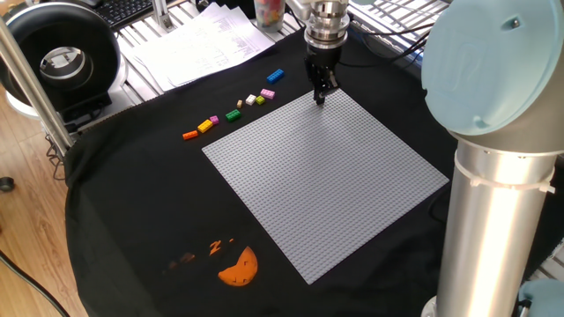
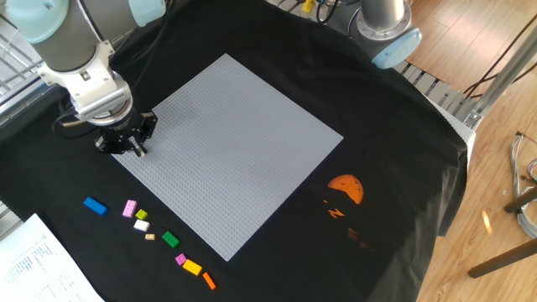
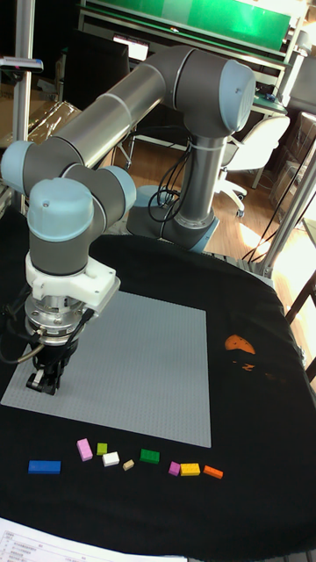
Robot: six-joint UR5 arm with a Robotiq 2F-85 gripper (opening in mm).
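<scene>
A square grey baseplate (image 1: 326, 185) lies flat on the black cloth. Over its corner nearest the blue brick is my gripper (image 1: 320, 99), pointing down with its fingertips at or just above the studs; contact cannot be made out. In exterior view 2 the black gripper (image 2: 139, 149) shows a small pale spot at its tips, too small to identify. Whether the fingers are open or shut is unclear. Beside the plate lie loose bricks: blue (image 3: 44, 466), pink (image 3: 85, 450), lime (image 3: 102, 449), white (image 3: 111, 459), tan (image 3: 128, 464), green (image 3: 149, 456), purple (image 3: 174, 469), yellow (image 3: 190, 469) and orange (image 3: 214, 472).
Printed papers (image 1: 198, 48) lie beyond the brick row. An orange print (image 1: 238, 267) marks the cloth on another side of the plate. Most of the plate is bare, and no bricks are seen on it. The arm's column (image 1: 493, 229) rises at the right of exterior view 1.
</scene>
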